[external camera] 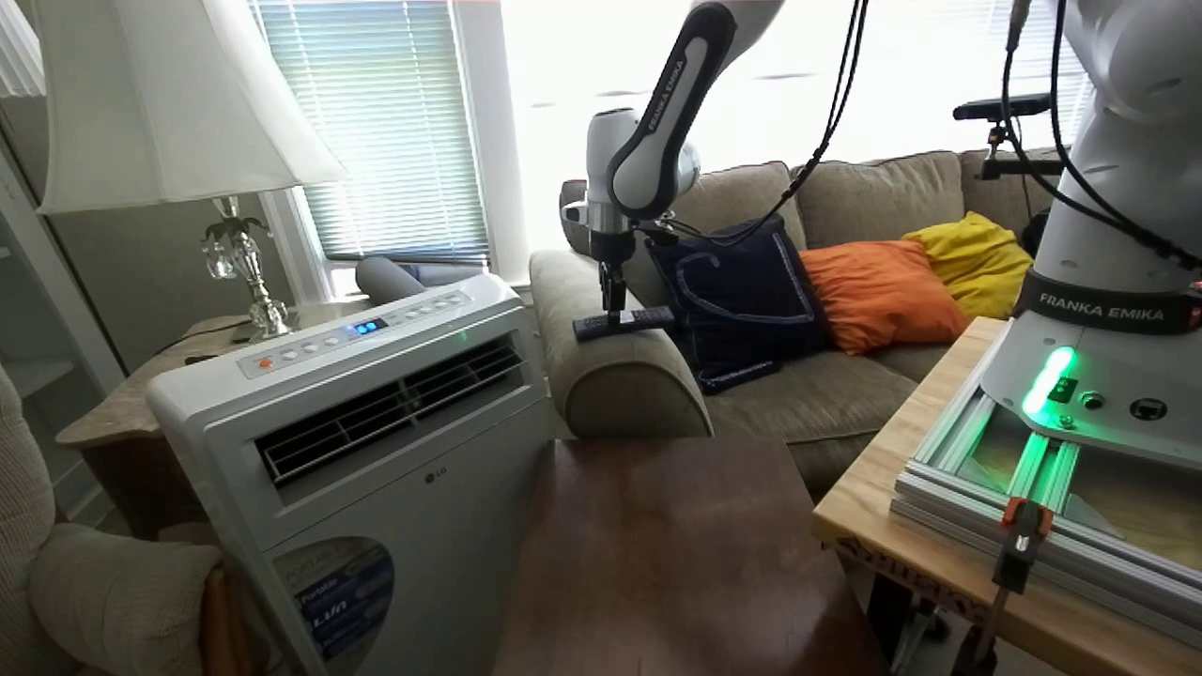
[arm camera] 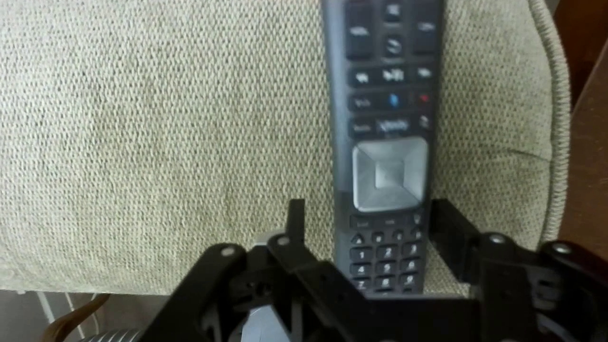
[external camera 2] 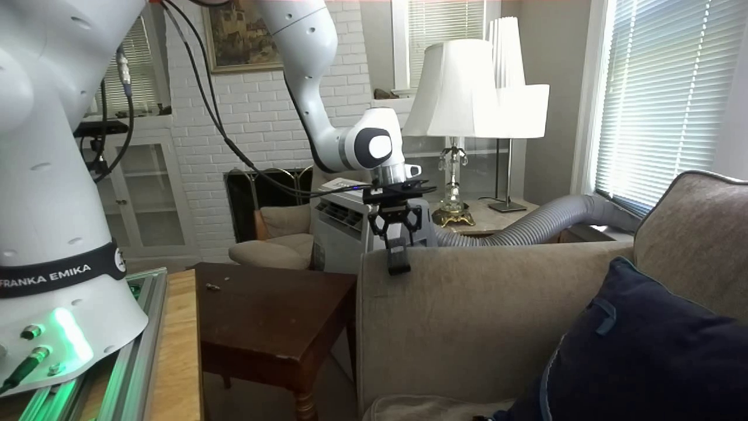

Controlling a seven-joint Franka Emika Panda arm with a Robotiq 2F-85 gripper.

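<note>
A long dark remote (external camera: 623, 323) rests on the rounded beige sofa arm (external camera: 614, 383). In the wrist view the remote (arm camera: 390, 171) runs up and down the picture, buttons facing up. My gripper straddles its number-key end, fingers partly apart. Bare fabric shows between the left finger and the remote, while the right finger sits close against the other edge; whether it touches is unclear. From the second exterior view, the remote (external camera 2: 399, 261) appears end-on beneath my gripper (external camera 2: 397, 242).
A white portable air conditioner (external camera: 451, 473) stands beside the sofa arm, and a dark wooden table (external camera: 676, 541) is in front. Dark blue (external camera: 738, 293), orange (external camera: 885, 295) and yellow (external camera: 975, 265) cushions lie on the sofa. The table top is largely clear.
</note>
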